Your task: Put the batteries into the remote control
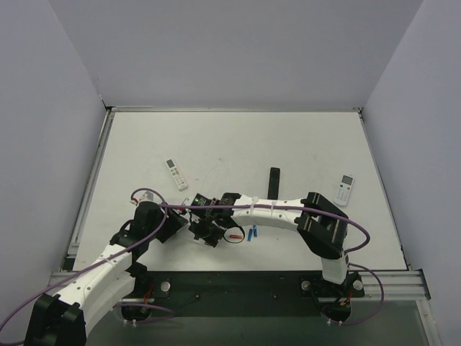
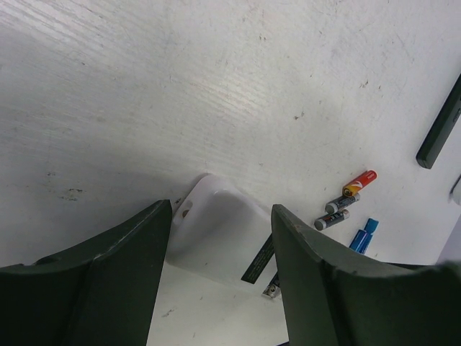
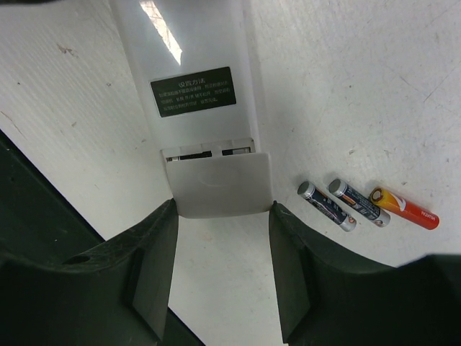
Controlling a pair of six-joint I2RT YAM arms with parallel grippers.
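Observation:
Lying back side up, the white remote (image 3: 194, 54) has its dark label and the edge of its battery compartment (image 3: 209, 151) showing in the right wrist view. A pale battery cover (image 3: 220, 186) is pinched in my right gripper, over the compartment's end; most of the bay is hidden behind it. In the left wrist view my left gripper stands part open, its fingers on either side of the remote's other end; whether both touch is unclear. Two grey batteries (image 3: 328, 206) and an orange battery (image 3: 405, 209) rest on the table beside the remote.
Two blue batteries (image 1: 252, 233) lie to the right of the orange one. A black remote (image 1: 274, 183) and two other white remotes, one at left (image 1: 176, 174) and one at right (image 1: 344, 190), sit farther off. The back of the table is clear.

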